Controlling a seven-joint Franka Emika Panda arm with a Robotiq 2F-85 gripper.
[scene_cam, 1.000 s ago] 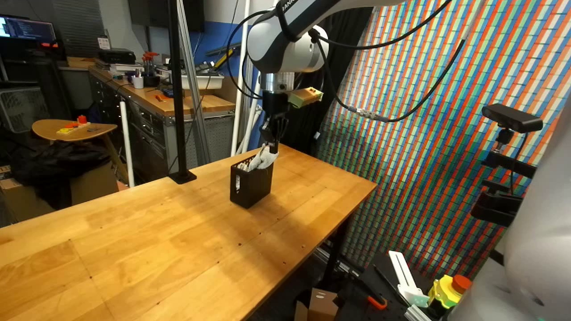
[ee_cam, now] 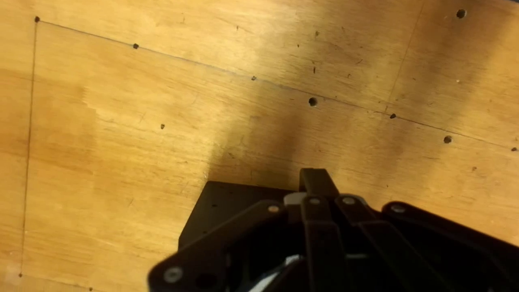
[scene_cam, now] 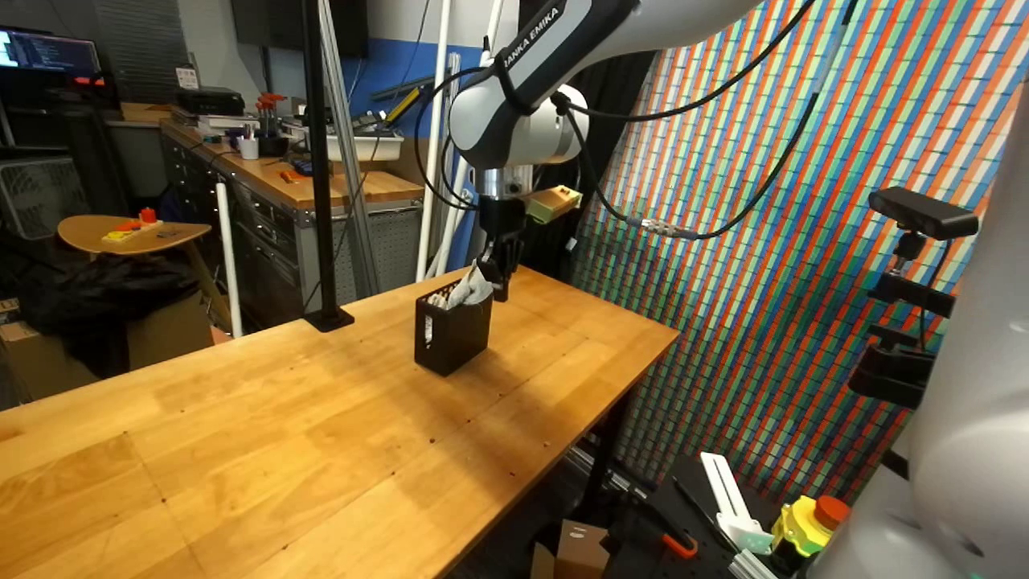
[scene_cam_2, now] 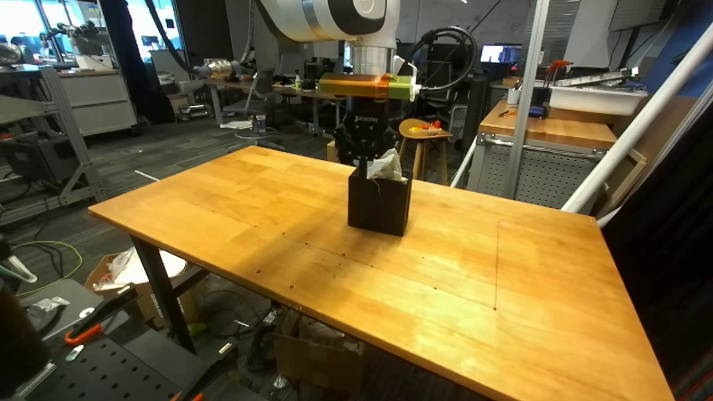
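Observation:
A black open-topped box stands upright on the wooden table, with a crumpled pale cloth sticking out of its top. My gripper points down close against the box, on its far side in exterior view 1. From exterior view 2, the tips of my gripper drop out of sight behind the box's rim, left of the cloth. In the wrist view the fingers are together, shut, with nothing showing between them. Part of the box appears left of them, largely covered by the gripper.
The wooden table is bare around the box, with wide free room on all sides. A black upright post stands at the table's back edge. Below the front edge, a cardboard box sits on the floor.
My gripper has come down beside the box and shifted slightly right in exterior view 1. The box stays put, and the cloth looks nearly the same.

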